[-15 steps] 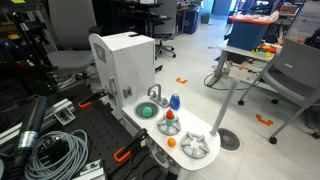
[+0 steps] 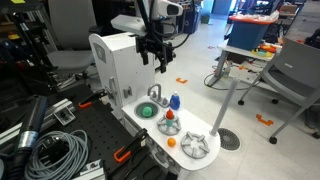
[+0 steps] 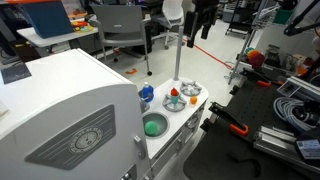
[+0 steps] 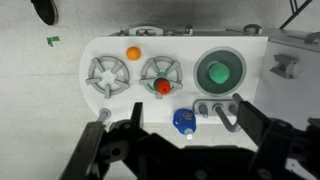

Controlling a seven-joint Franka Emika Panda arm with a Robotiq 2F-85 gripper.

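My gripper (image 2: pixel 153 62) hangs high above the toy kitchen counter (image 2: pixel 200 128), its fingers wide apart with nothing between them. In the wrist view, its dark fingers stand on either side of the lower middle. A red object (image 4: pixel 162 87) rests on the burner (image 4: pixel 150 70) nearer the sink. A green round object (image 4: pixel 219 72) lies in the sink basin (image 4: pixel 204 60). The orange ball (image 4: pixel 133 53) is at the counter's edge between the two burners. Beside the tap (image 2: pixel 158 92) stands a blue bottle (image 2: pixel 175 102).
The other burner (image 4: pixel 107 76) is bare. A white cabinet (image 2: pixel 122 65) rises at the sink end. Black table with clamps (image 2: pixel 130 148) and coiled cable (image 2: pixel 58 155) lies alongside. A thin white post (image 2: pixel 226 103) stands behind the counter.
The arm and gripper have come down into exterior view 1, over the cabinet and counter; earlier no part showed. The counter's objects have not moved.
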